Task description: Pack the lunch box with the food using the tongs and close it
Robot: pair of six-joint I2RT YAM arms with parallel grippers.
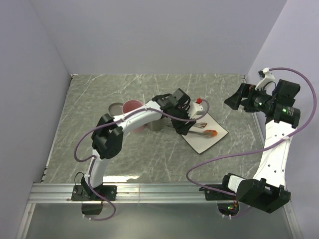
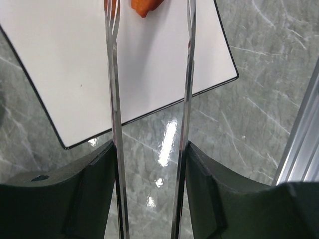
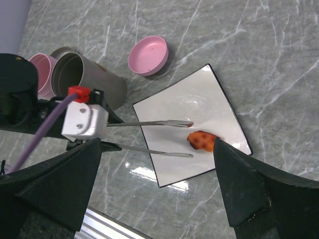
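An orange food piece lies on the white square board. My left gripper is open, its long thin fingers over the board around the food; in the left wrist view orange shows at and between the fingertips, at the top edge. My right gripper stands open above the table at the right, away from the board, with nothing between its fingers.
A pink container, a grey container and a small pink bowl stand left of and behind the board. The table's back right and front left are clear.
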